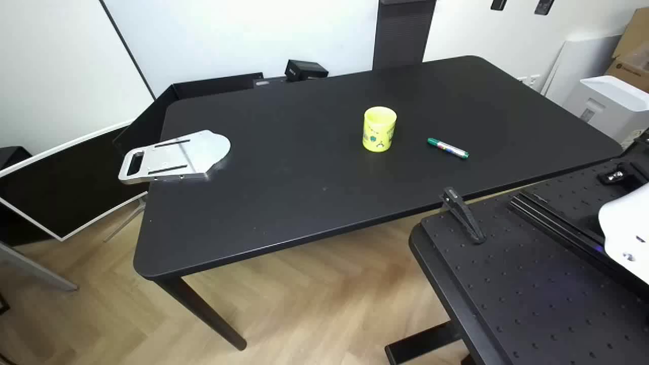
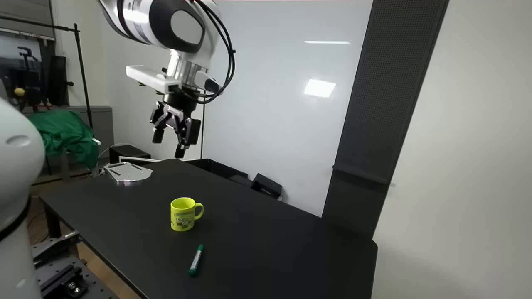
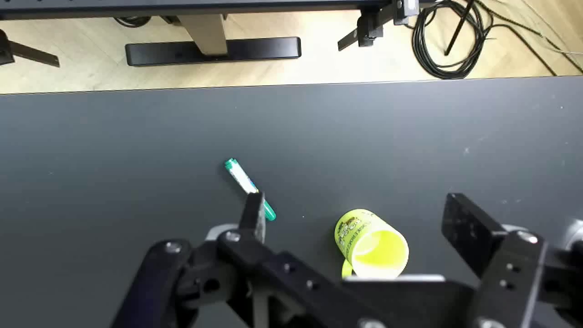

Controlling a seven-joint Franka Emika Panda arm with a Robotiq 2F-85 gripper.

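A yellow mug (image 1: 378, 130) with printed figures stands upright on the black table. Its handle shows in exterior view 2, on the right side of the mug (image 2: 183, 214). Near it lies a green-capped white marker (image 1: 448, 148), also seen in the wrist view, where one finger partly overlaps the marker (image 3: 241, 175). High above the tabletop, my gripper (image 2: 168, 144) hangs open with nothing between its fingers. From the wrist, the mug (image 3: 379, 254) appears below the gap of the gripper, its rim partly covered by the gripper body.
A silver plate with a handle slot (image 1: 182, 155) lies at the table's left edge, partly overhanging. A perforated black bench (image 1: 535, 286) stands close to the table's front edge. Much of the black table (image 1: 274, 194) is bare. Cables (image 3: 456, 41) lie coiled on the floor.
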